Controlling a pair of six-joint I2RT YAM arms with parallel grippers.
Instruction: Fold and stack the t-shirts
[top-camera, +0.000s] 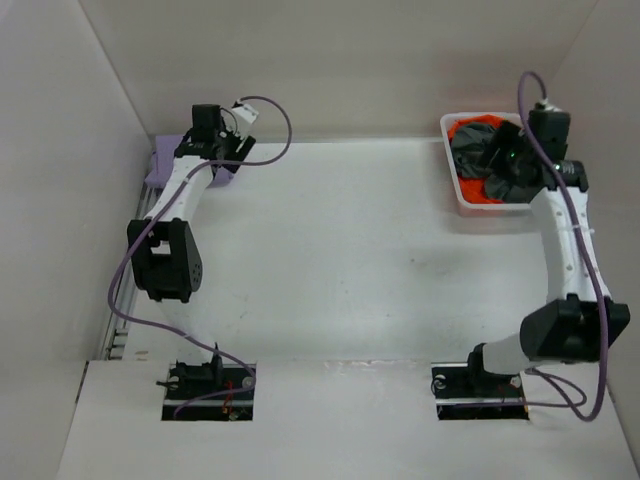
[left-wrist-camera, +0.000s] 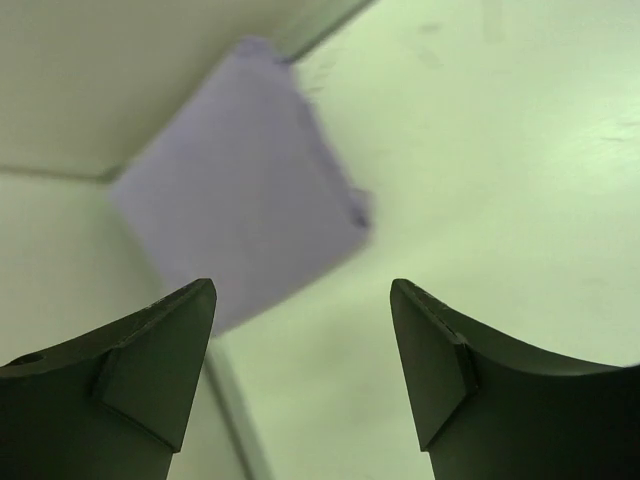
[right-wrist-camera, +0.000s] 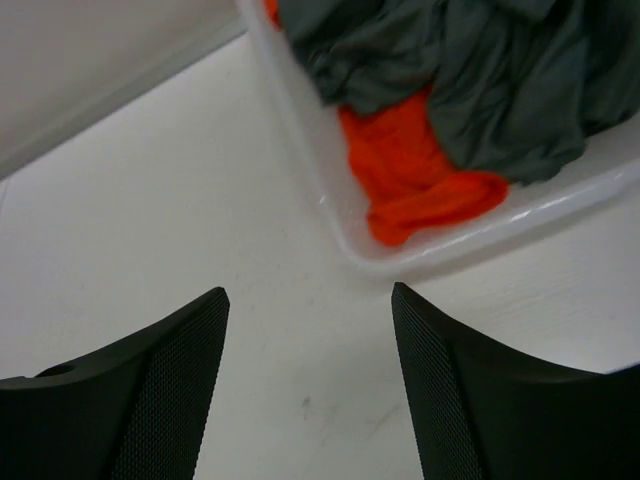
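Observation:
A folded lavender shirt (top-camera: 165, 158) lies flat in the far left corner of the table, partly covered by the left arm in the top view. The left wrist view shows that shirt (left-wrist-camera: 240, 180) almost whole, as a neat rectangle. Above and to the right of it hangs my left gripper, open and empty. Inside the white bin (top-camera: 447, 160) are a dark green shirt (top-camera: 470, 150) and an orange one (top-camera: 472, 190), both crumpled. My right gripper hovers by the bin's near side, open, with nothing between its fingers.
The whole middle of the white table (top-camera: 320, 250) is bare. Walls close in at the back, left and right; the lavender shirt lies against the left corner, and the bin stands near the right wall.

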